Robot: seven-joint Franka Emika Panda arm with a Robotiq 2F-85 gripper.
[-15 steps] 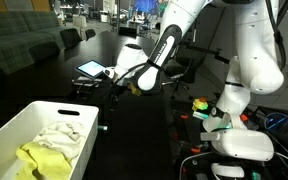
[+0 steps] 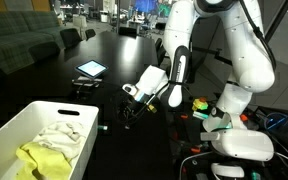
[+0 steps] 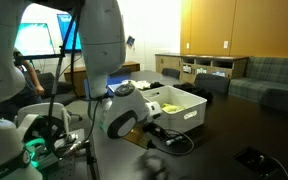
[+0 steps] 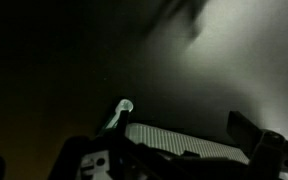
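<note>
My gripper (image 2: 126, 112) hangs over the dark table, to the right of the white box (image 2: 88, 148) in exterior view 1. Its fingers are apart in the wrist view, where the dark gripper reaches up from the bottom edge. A small pale object (image 2: 102, 127) lies by the box's side, apart from the gripper. The wrist view shows a small whitish-green item (image 4: 123, 106) near the left finger; it looks like the same object. I see nothing held. Exterior view 2 shows the gripper (image 3: 166, 137) in front of the box.
Inside the box lie a yellow cloth (image 2: 44, 162) and a white cloth (image 2: 59, 137). A bright tablet-like panel (image 2: 91, 69) rests farther back. Black cables (image 3: 189, 148) loop near the gripper. In exterior view 2, the table in the foreground is largely clear.
In exterior view 1 the arm has swung toward the viewer and to the right, with the gripper coming lower in the picture. The box and its cloths have not moved.
</note>
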